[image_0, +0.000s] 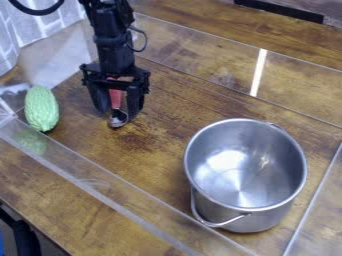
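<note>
My black gripper (116, 100) is low over the wooden table at the upper left, its fingers around or just over a small red object (115, 98) with a dark and silvery end below it. Whether the fingers are closed on it is hard to tell. A pale green vegetable-like object (42, 108) lies to the left of the gripper, apart from it.
A large steel pot (245, 170) with a wire handle stands at the right front. Clear plastic walls edge the work area at left and right. The wooden middle of the table (181, 95) is free.
</note>
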